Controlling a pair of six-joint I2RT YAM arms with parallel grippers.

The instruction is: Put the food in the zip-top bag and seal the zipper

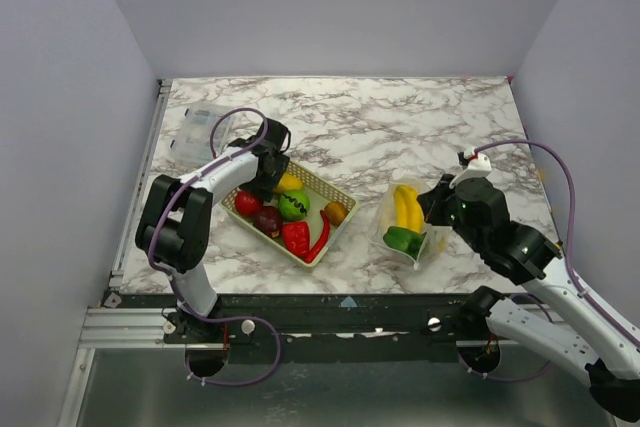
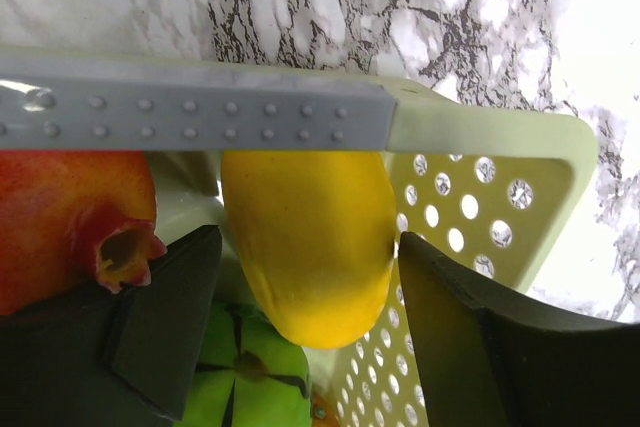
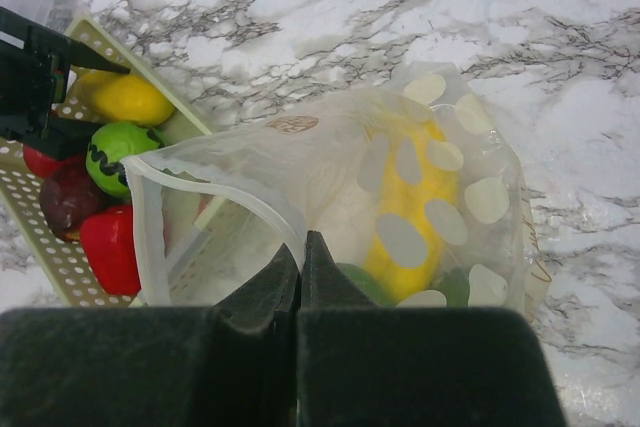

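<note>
In the left wrist view a yellow fruit [image 2: 310, 247] lies in the green basket [image 2: 480, 137], between the fingers of my left gripper. That gripper stands part open, one finger close to each side of the fruit; contact on both sides cannot be made out. The clear zip top bag [image 3: 330, 157] is on the right, holding yellow bananas [image 3: 415, 207] and a green pepper [image 1: 403, 240]. My right gripper is shut on the bag's zipper edge, and the mouth gapes toward the basket.
The basket also holds a red pomegranate [image 2: 60, 217], a watermelon [image 1: 293, 205], a dark round fruit [image 1: 267, 220], a red pepper [image 1: 296, 238], a chili [image 1: 318, 238] and a brown fruit [image 1: 336, 213]. A clear container [image 1: 195, 132] lies behind it. The rest of the back table is clear.
</note>
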